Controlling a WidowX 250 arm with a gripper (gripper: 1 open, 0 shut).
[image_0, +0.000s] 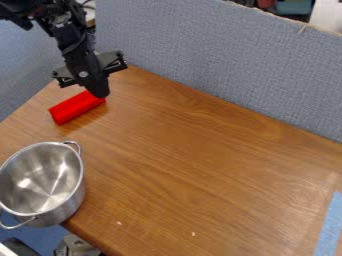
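A red rectangular block (74, 108) lies on the wooden table at the upper left, angled from lower left to upper right. My black gripper (99, 88) hangs at its upper-right end, low over the table; it is shut, and its fingertips are hard to make out against the red object. A steel pot (43, 183) with side handles stands at the lower left.
The wooden table (201, 170) is clear across its middle and right. Grey padded walls (214, 55) rise along the back and left. A light blue strip (329, 220) lies at the right edge.
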